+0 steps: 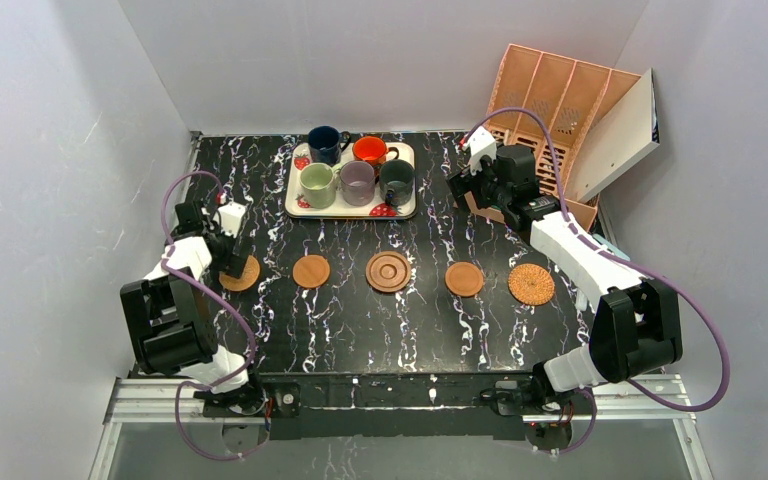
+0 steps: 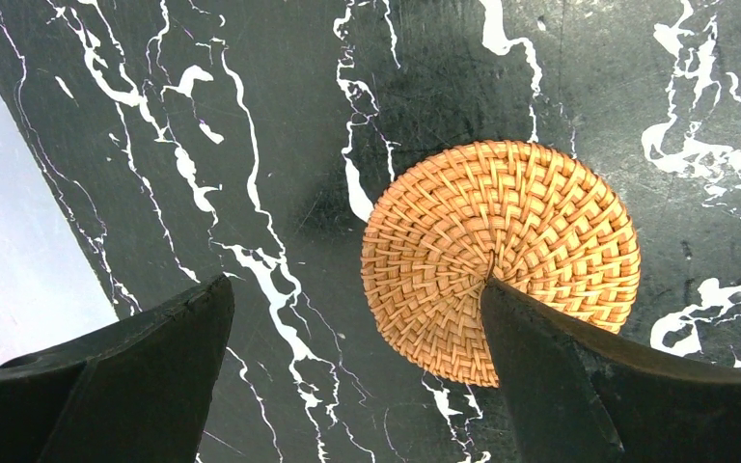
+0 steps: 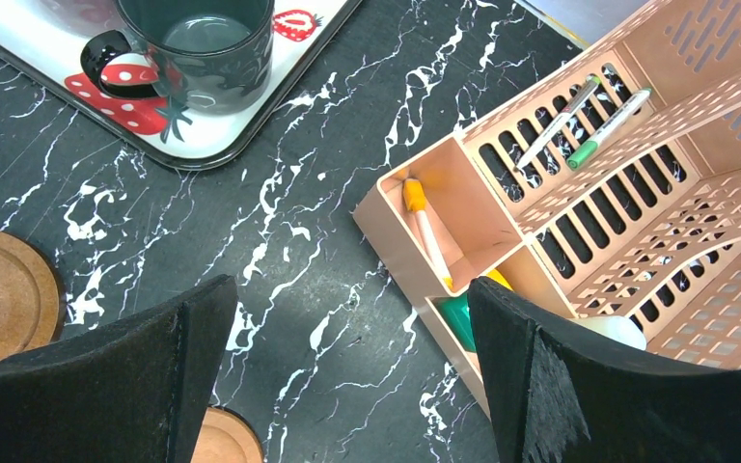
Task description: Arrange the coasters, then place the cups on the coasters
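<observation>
On the tray at the back stand several cups: dark blue (image 1: 325,145), orange-red (image 1: 370,150), light green (image 1: 317,186), mauve (image 1: 357,183) and dark green (image 1: 397,182). A row of coasters crosses the table: a woven one (image 2: 502,231) at far left, a plain wooden one (image 1: 311,271), a ringed one (image 1: 388,271), another plain one (image 1: 464,279) and a woven one (image 1: 531,284) at far right. Over the far-left coaster my left gripper is open and empty. My right gripper, open and empty, hovers between tray and organizer.
The strawberry-patterned tray (image 1: 295,207) has a raised dark rim. A peach organizer (image 3: 386,217) holding markers and small items fills the back right, with a white panel (image 1: 615,140) leaning in it. The table's front middle is bare.
</observation>
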